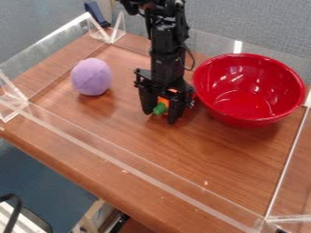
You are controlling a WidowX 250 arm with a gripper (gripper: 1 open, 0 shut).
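My black gripper [165, 100] reaches down to the wooden table just left of a large red bowl [248, 89]. Between and under its fingers is a small orange object with a green part [159, 108], partly hidden by the gripper. I cannot tell whether the fingers are closed on it. A light purple ball [91, 76] rests on the table to the left of the gripper.
Clear plastic walls edge the wooden table [145, 173]. The front of the table is bare, as is the area at the back left. A grey wall stands behind.
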